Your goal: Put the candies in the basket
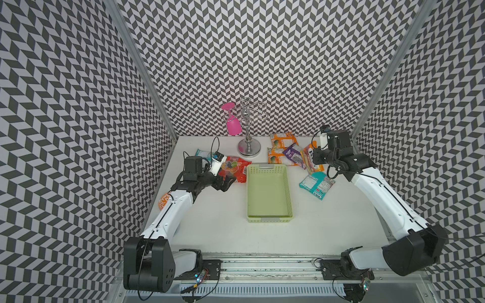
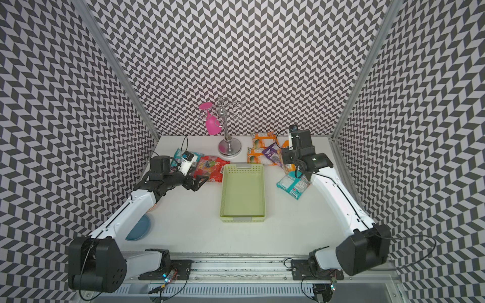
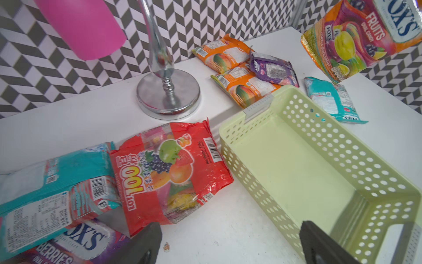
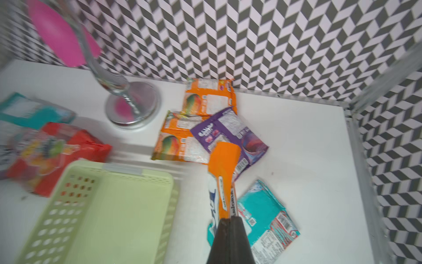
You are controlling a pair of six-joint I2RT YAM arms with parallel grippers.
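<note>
The empty green basket (image 1: 268, 194) stands in the middle. My right gripper is shut on an orange Fox's Fruits bag (image 3: 361, 35), raised above a teal bag (image 4: 260, 211). My left gripper (image 1: 224, 182) is open beside the basket's left, near a red candy bag (image 3: 171, 171). A teal bag (image 3: 57, 184) and a purple Berries bag (image 3: 77, 246) lie left of it. Two orange bags (image 3: 244, 85) and a purple bag (image 4: 228, 132) lie behind the basket, to the right.
A metal stand (image 1: 248, 147) with a pink cup (image 1: 233, 125) is at the back. A blue bowl (image 2: 137, 227) sits at the front left. The front right of the table is clear.
</note>
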